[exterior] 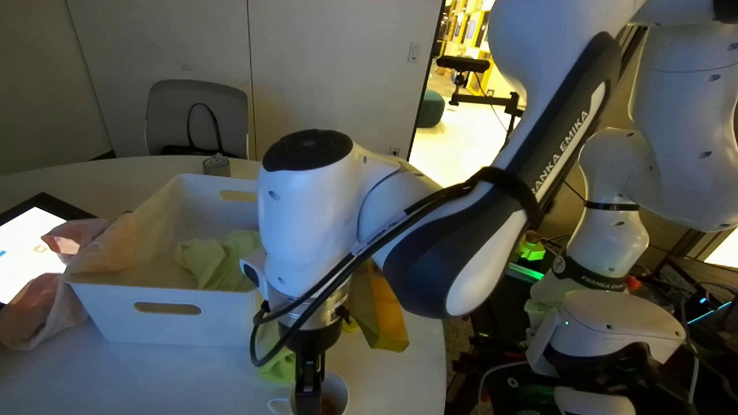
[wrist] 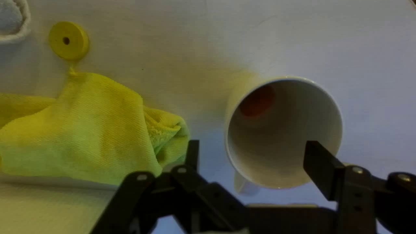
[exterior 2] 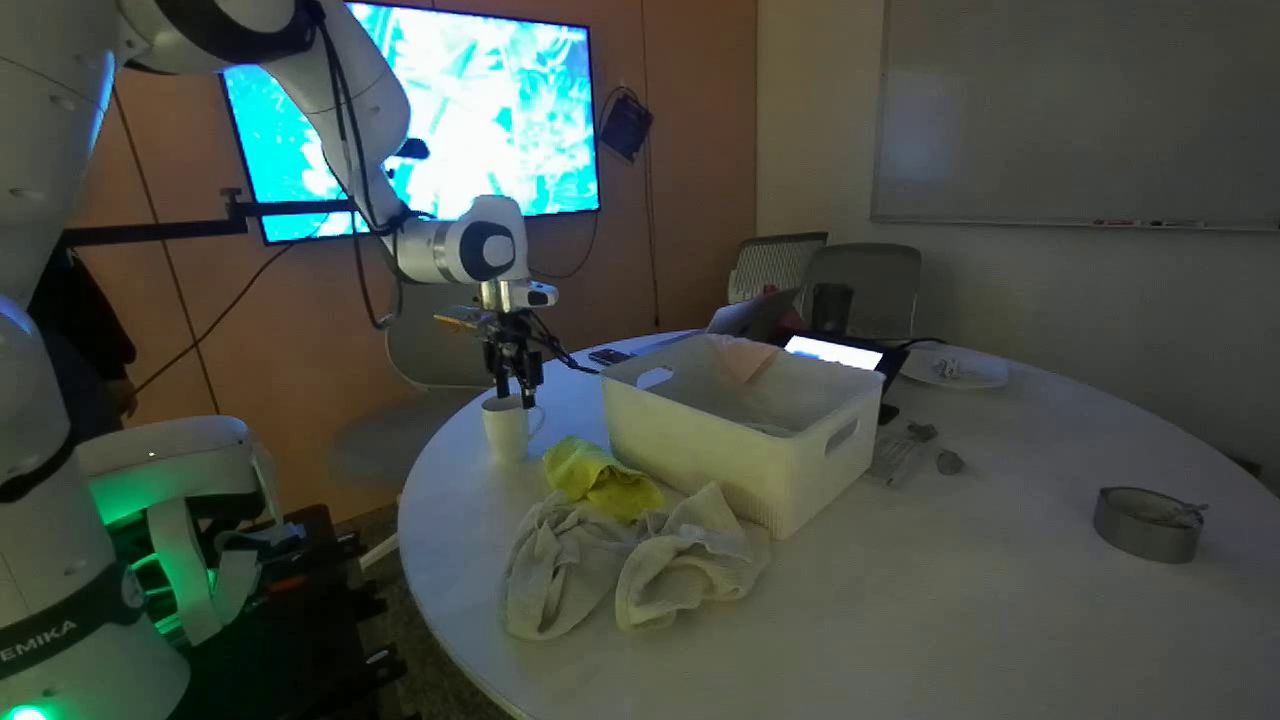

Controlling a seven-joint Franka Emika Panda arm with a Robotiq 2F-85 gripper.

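Note:
A white mug [exterior: 339,387] stands upright on the table, and in the wrist view I look down into the mug [wrist: 288,156]. Inside it, against the wall near the bottom, lies a small orange-red object [wrist: 257,101]. My gripper is open right over the mug, fingers wide apart and holding nothing. One finger [wrist: 191,158] hangs outside the rim on the cloth's side, while the other finger [wrist: 321,169] overlaps the opening in this view. From the other side, the gripper [exterior 2: 513,390] appears low at the rim of the mug [exterior 2: 506,432].
A yellow-green cloth [wrist: 97,132] and a yellow disc with a hole [wrist: 68,41] lie beside the mug. A white bin [exterior 2: 732,456] stands close by, with grey-white cloths [exterior 2: 576,570] in front. Table space beyond the mug in the wrist view is clear.

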